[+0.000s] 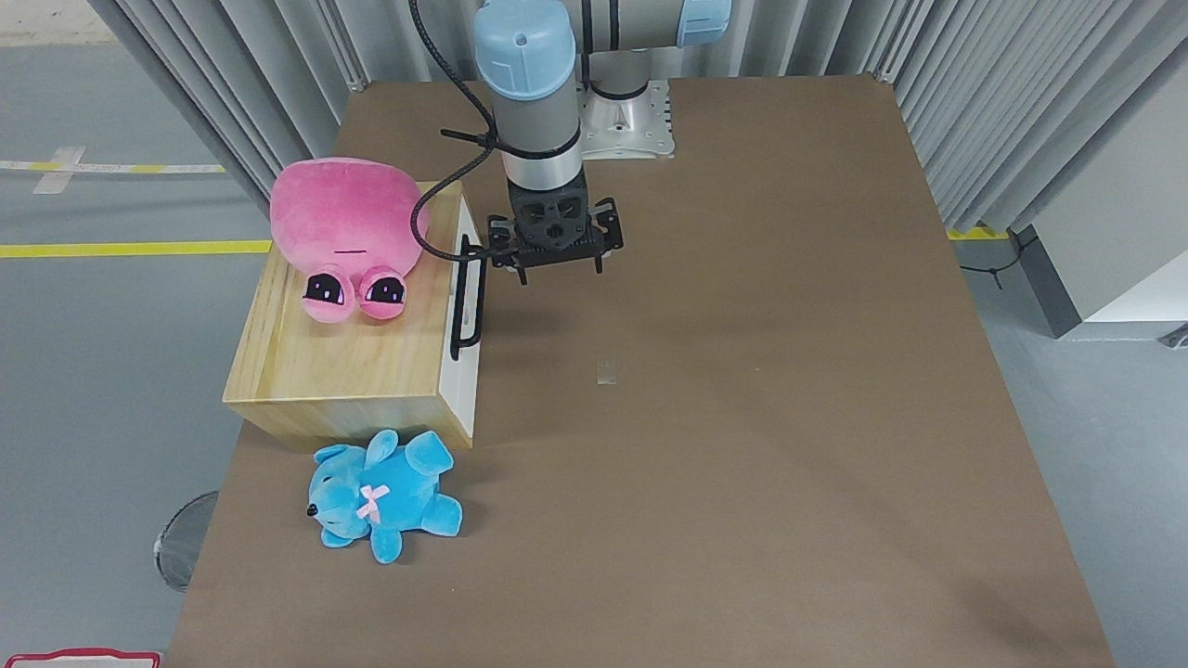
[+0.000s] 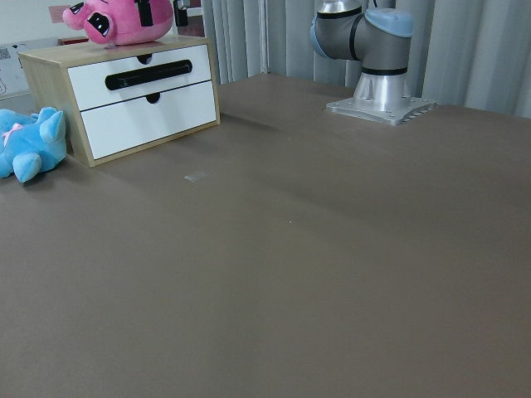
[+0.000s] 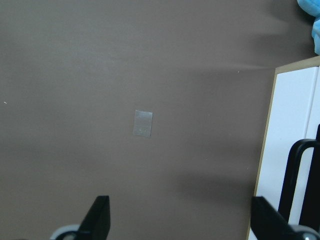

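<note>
My gripper [image 1: 560, 265] hangs above the table beside the drawer front of a small wooden cabinet [image 1: 334, 367]; in the wrist view its fingertips [image 3: 102, 210] stand wide apart, with only bare table between them. The cabinet has two white drawers [image 2: 149, 119], both shut, with a black handle on the upper one only. A pink plush toy [image 1: 345, 223] with big eyes sits on the cabinet top. A blue plush bear [image 1: 390, 495] with a pink bow lies on the table at the cabinet's front end in the front view.
The brown table [image 1: 802, 390] is clear to the right of the cabinet, apart from a small translucent patch [image 3: 142, 123]. The robot's base [image 1: 626, 128] stands at the back edge, with grey curtains behind.
</note>
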